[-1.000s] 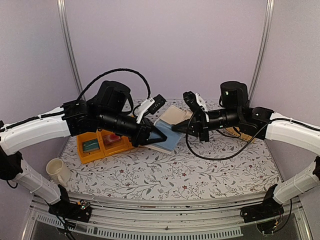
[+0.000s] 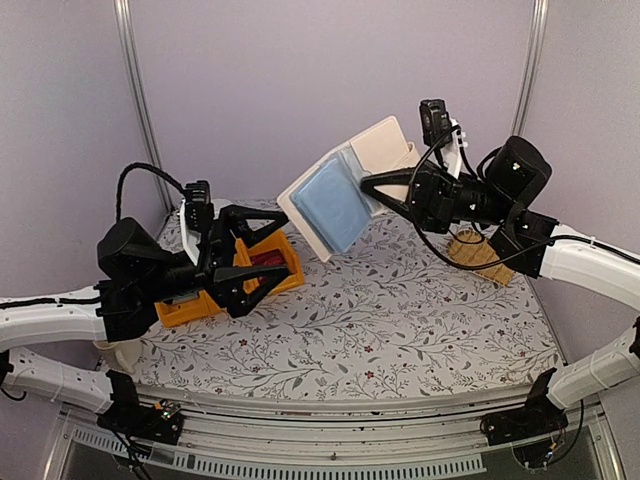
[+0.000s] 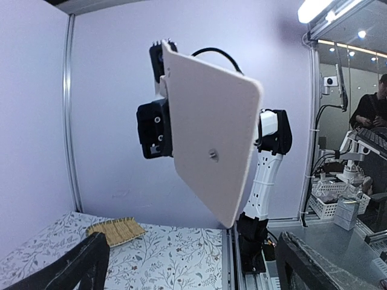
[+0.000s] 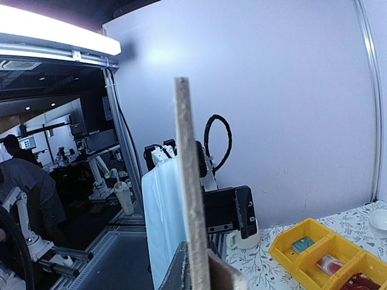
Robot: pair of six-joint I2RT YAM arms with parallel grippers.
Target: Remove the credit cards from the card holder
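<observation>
High above the table, my right gripper is shut on the card holder, which hangs tilted and spread open. Its cover is cream, and a clear pale-blue sleeve lies across its inner face. Seen from my left wrist, the plain outside of the card holder shows a small metal snap. From the right wrist, the holder's cover appears edge-on with the blue sleeve beside it. Left of the holder, my left gripper stands open and empty, apart from it. No separate credit card can be made out.
A yellow divided tray with items in its compartments sits partly behind the left gripper. A cream mug stands at the left edge, and a woven mat lies far right. The table's front middle is free.
My left gripper has opened and drawn back left from the holder's blue side. The right gripper has raised the holder and turned it more upright, showing more of the sleeve.
</observation>
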